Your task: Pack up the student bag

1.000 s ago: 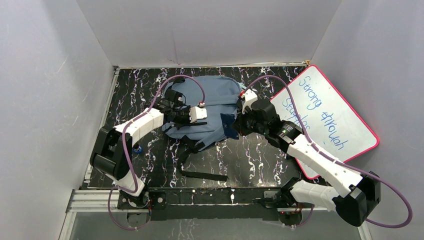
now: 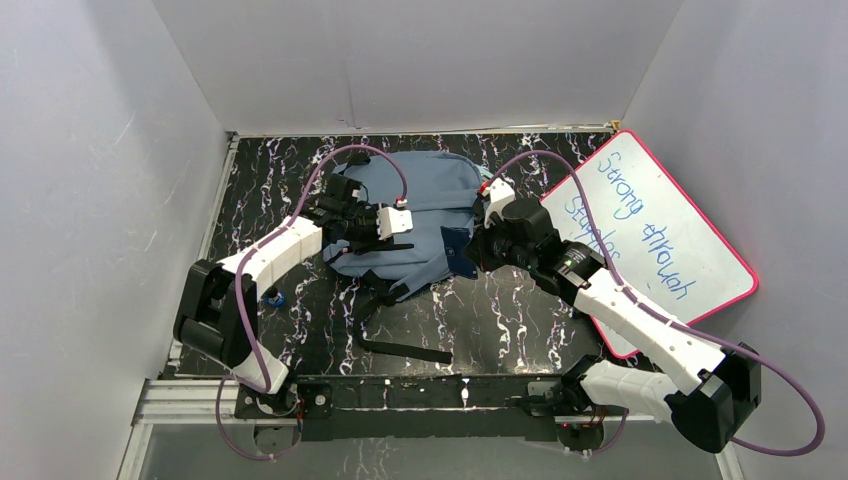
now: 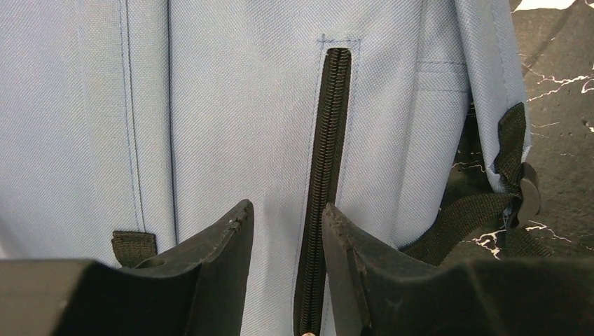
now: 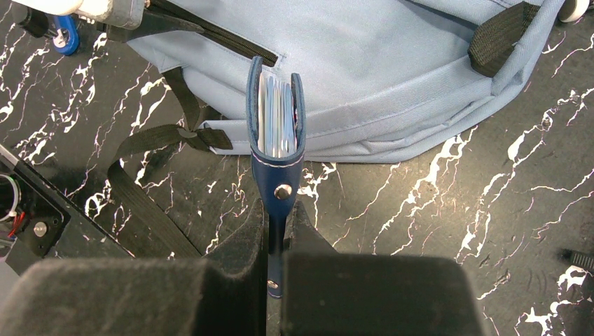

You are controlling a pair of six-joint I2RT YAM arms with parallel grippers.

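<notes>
The blue-grey bag [image 2: 425, 190] lies flat at the back of the table. A black zipper [image 3: 326, 147] runs along its front and looks closed where it shows. Over that zipper, my left gripper stands open, its fingers [image 3: 235, 241] apart with nothing gripped; the zipper passes close to the right-hand finger. My right gripper is shut on a navy card holder [image 4: 277, 171], held beside the bag's near right side. Several cards or pages [image 4: 277, 115] show between its covers. Whether the left fingertips touch the fabric, I cannot tell.
A whiteboard [image 2: 650, 230] with blue writing leans at the right, beneath the right arm. Black straps [image 2: 405, 351] trail from the bag toward the front edge. A small blue item [image 2: 274, 297] lies at the left. Table in front of the bag's right side is clear.
My left gripper has shifted slightly back and left over the bag's zipper area. The right arm and the card holder have stayed still.
</notes>
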